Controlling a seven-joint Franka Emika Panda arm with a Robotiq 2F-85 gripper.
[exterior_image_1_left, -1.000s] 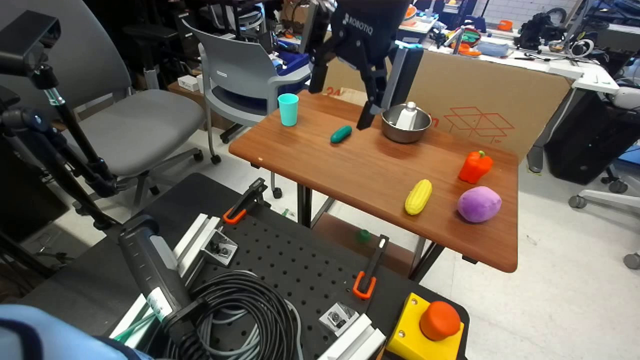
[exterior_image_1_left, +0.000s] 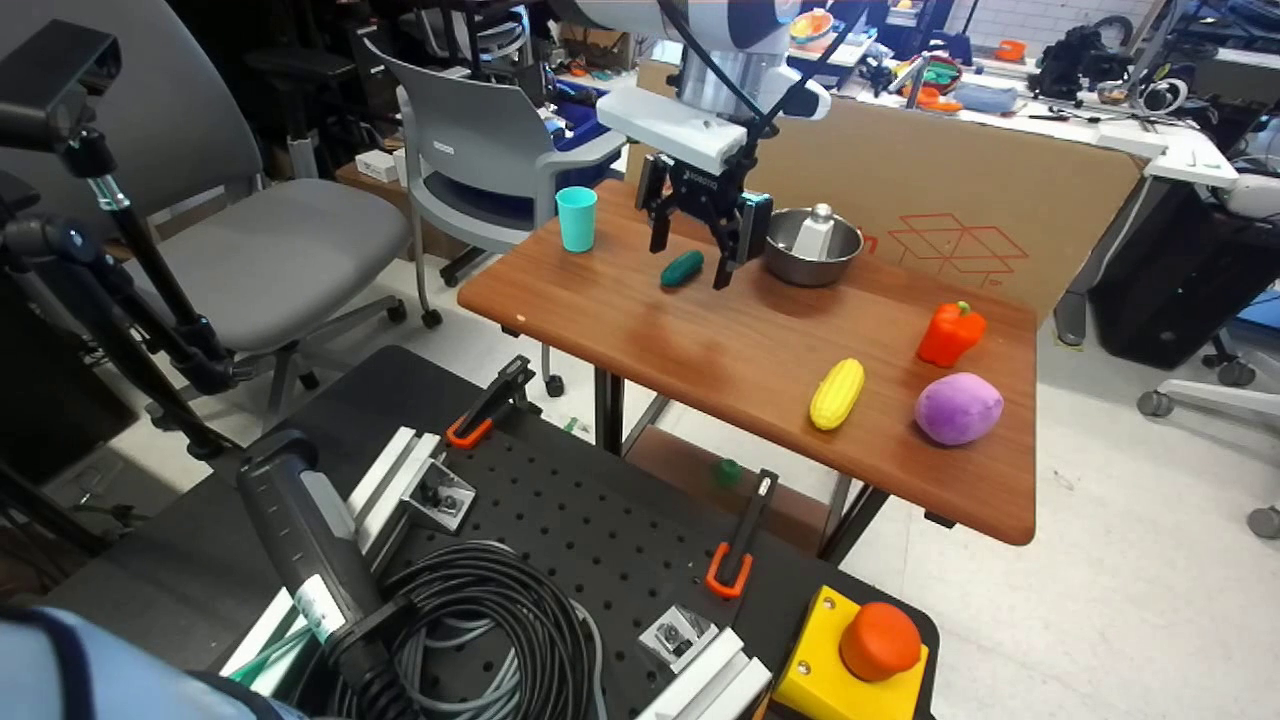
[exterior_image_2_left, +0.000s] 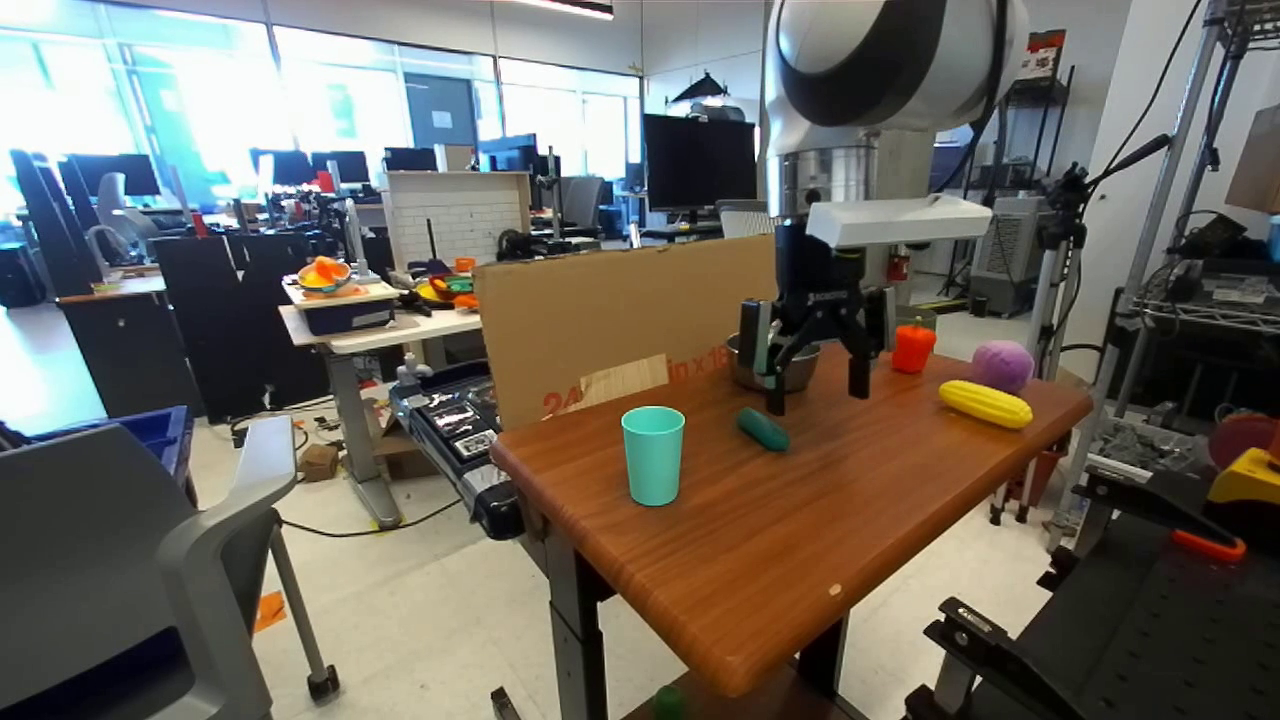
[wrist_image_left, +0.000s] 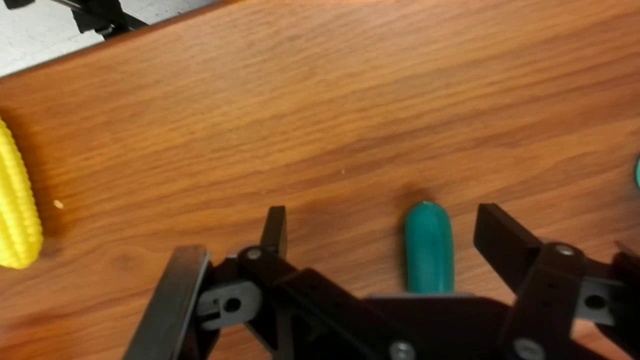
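Observation:
My gripper (exterior_image_1_left: 690, 266) stands open above the table, its fingers wide apart with nothing held. Below it a dark green cucumber-like piece (exterior_image_1_left: 681, 268) lies on the wood. In the wrist view this green piece (wrist_image_left: 429, 249) shows between the two fingers, nearer the right one, its lower end hidden behind the gripper body. From the second exterior view the green piece (exterior_image_2_left: 763, 428) lies under the left finger, and the gripper (exterior_image_2_left: 818, 400) looks a little higher than it.
A turquoise cup (exterior_image_2_left: 654, 456) stands at one end of the table (exterior_image_1_left: 576, 306). Behind the gripper sits a metal bowl (exterior_image_1_left: 848, 246) with a white-and-grey object (exterior_image_1_left: 815, 233) inside. Yellow corn (exterior_image_1_left: 836, 394), an orange pepper (exterior_image_1_left: 951, 334) and a purple ball-like item (exterior_image_1_left: 959, 408) lie toward the other end. A cardboard panel (exterior_image_1_left: 888, 180) borders the back.
My gripper has dropped and moved back, from high above the table to low over the green piece. The objects on the table have stayed in place.

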